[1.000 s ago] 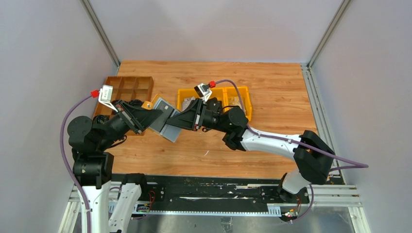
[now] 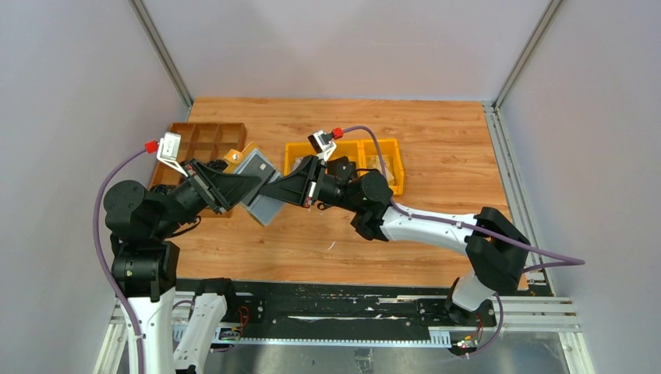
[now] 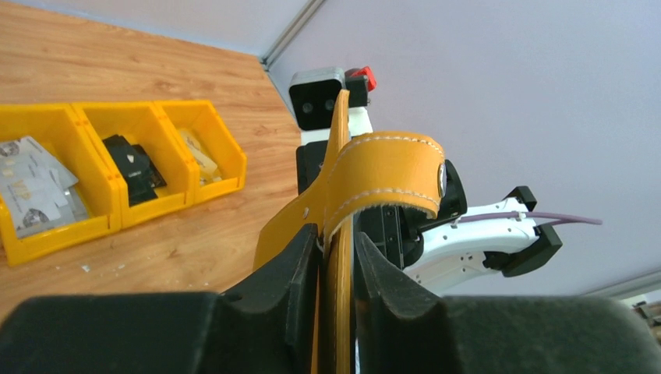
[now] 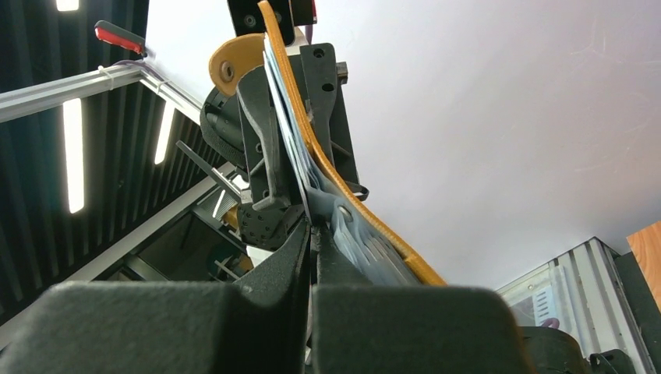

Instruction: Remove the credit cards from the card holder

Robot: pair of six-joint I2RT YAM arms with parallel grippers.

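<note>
A yellow leather card holder (image 2: 235, 157) with clear sleeves (image 4: 358, 245) is held upright in the air between the two grippers, flap strap (image 3: 386, 167) at its top. My left gripper is around its yellow edge in the left wrist view; whether it is fully closed on it is hard to tell. My right gripper is shut at the sleeves' side, its tips at their edge; nothing clearly shows between its fingers. In the top view both grippers point at each other, partly hiding the holder.
Yellow bins (image 3: 101, 218) with cards and dark items stand behind on the wooden table (image 2: 358, 249). A wooden compartment tray (image 2: 210, 132) sits at the back left, partly behind the left arm. The table's front and right are clear.
The right arm has moved slightly left since a second ago, staying at the holder.
</note>
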